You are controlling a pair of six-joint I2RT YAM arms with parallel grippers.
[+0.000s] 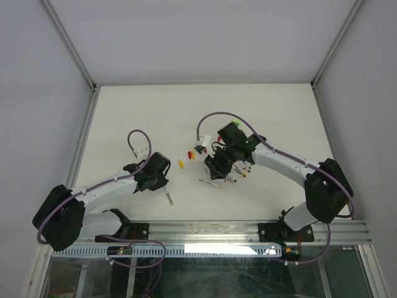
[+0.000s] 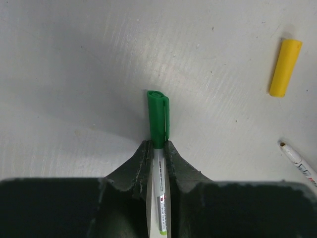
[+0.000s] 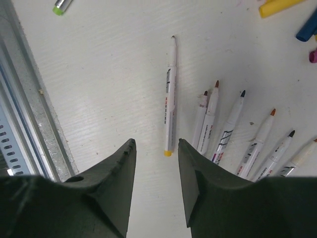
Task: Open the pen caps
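Note:
A white pen with a green cap [image 2: 157, 119] lies in the left wrist view, its white barrel [image 2: 158, 168] running back between the fingers. My left gripper is shut on this pen just behind the cap, which is still on the barrel. Seen from above, the pen's lower end [image 1: 169, 197] sticks out toward the table's front edge. My right gripper stands part open with nothing between its fingers. Ahead of it lies an uncapped pen with a yellow end [image 3: 171, 96], apart from the fingertips.
Several uncapped pens [image 3: 230, 126] lie side by side to the right in the right wrist view. A loose yellow cap [image 2: 286, 68] rests on the table near the left gripper, and other caps [image 1: 191, 154] lie between the arms. The table's back half [image 1: 167, 105] is mostly clear.

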